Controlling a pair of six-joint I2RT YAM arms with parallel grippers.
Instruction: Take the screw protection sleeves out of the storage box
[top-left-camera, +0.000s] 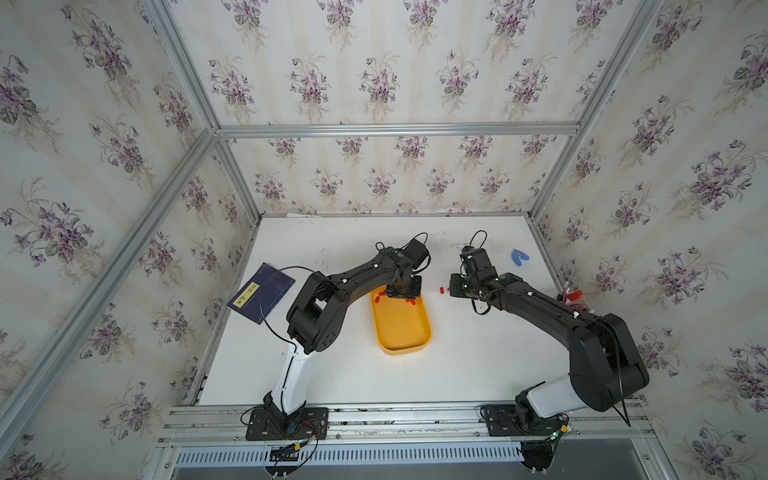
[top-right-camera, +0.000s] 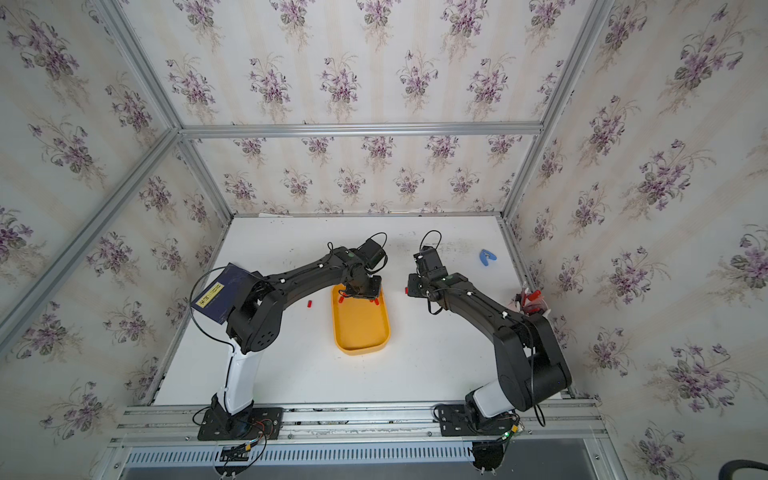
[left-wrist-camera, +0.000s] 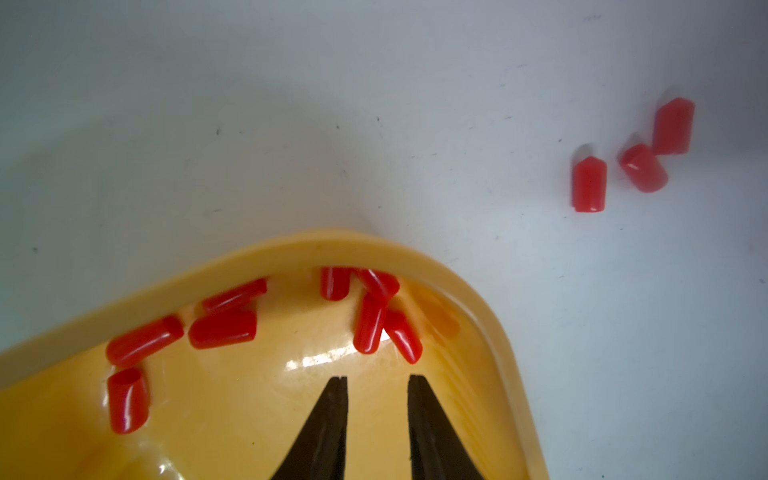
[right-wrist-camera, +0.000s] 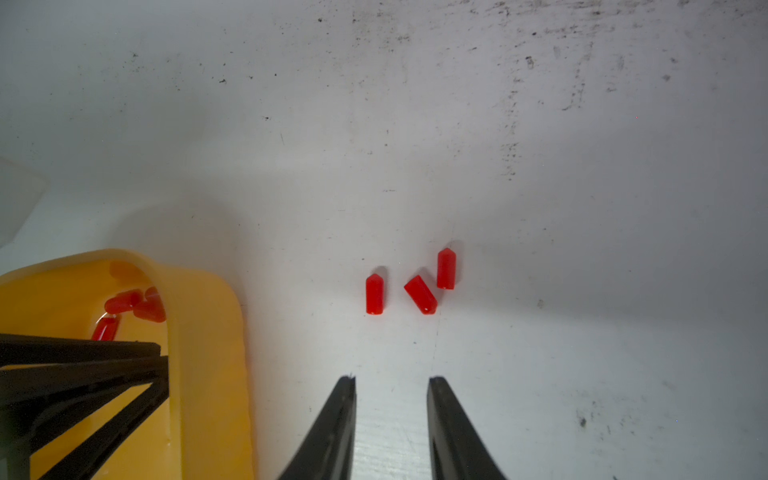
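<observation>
Over the far end of the orange storage box (top-left-camera: 400, 350) hangs my left gripper. Its fingers stand part open, with only the box floor showing between them. Several red sleeves lie in the box: a cluster near the far right corner, and a group on the left. On the white table, right of the box, three more lie close together, among them a tilted sleeve (right-wrist-camera: 421, 295). Near those three, my right gripper is open and empty.
A dark blue case with a yellow label (top-left-camera: 245, 296) lies at the table's left. At the back right is a blue object (top-left-camera: 519, 257), and a bin with red things (top-left-camera: 574, 299) stands at the right edge. The table front is clear.
</observation>
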